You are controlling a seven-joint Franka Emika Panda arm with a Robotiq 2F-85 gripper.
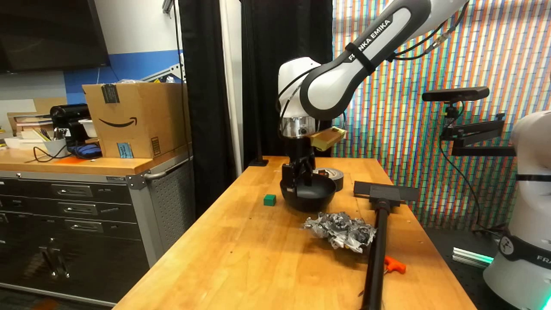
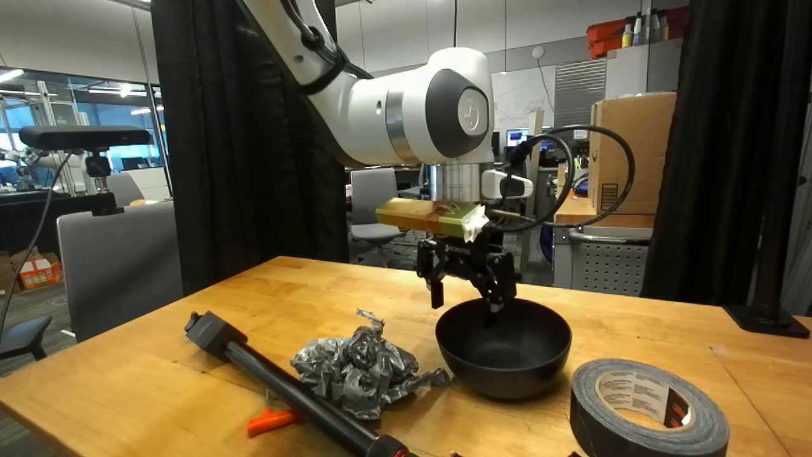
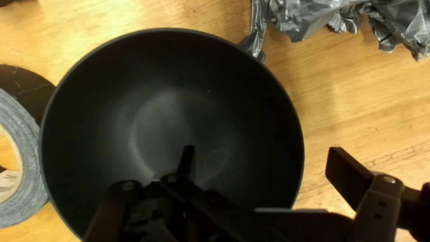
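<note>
My gripper is open above the near side of an empty black bowl (image 3: 169, 121). In the wrist view one finger (image 3: 186, 163) shows over the bowl's inside, the other (image 3: 347, 176) over bare wood beyond the rim, so part of the rim lies across the gap. From the second exterior view, the gripper (image 2: 465, 301) hangs at the left side of the bowl (image 2: 506, 373), with one fingertip apparently dipping past the far rim. No grasped object shows between the fingers. Whether a finger touches the bowl, I cannot tell.
Crumpled silver-grey foil or tape (image 2: 363, 365) lies close against the bowl, and a tape roll (image 2: 647, 411) stands on its other side. A small green cube (image 1: 269, 199), a long black tool (image 1: 379, 243) and an orange-handled item (image 1: 394, 265) share the table. The table's front left is clear.
</note>
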